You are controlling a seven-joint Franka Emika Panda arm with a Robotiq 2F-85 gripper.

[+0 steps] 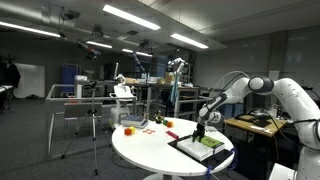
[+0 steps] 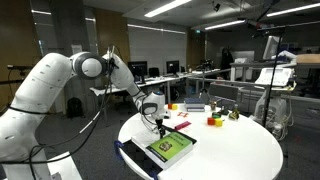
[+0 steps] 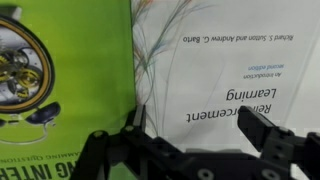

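Below my gripper, a white book [image 3: 205, 70] titled "Reinforcement Learning" and a green book [image 3: 75, 45] fill the wrist view side by side. The fingers stand open, one finger over the seam between the books and the other over the white cover, with nothing held. In exterior view 2 the green book [image 2: 172, 150] lies on the near side of the round table, close to a black tray or box edge [image 2: 135, 160]. From exterior view 1 the gripper [image 1: 200, 137] appears low over the books; whether it touches them cannot be told.
The white round table [image 2: 235, 155] has free room on its right side. Toward its back sit red and yellow objects [image 2: 214, 121], a red item [image 2: 182, 126] and a grey box [image 2: 193, 106]. A tripod [image 1: 94, 110] stands off to the left.
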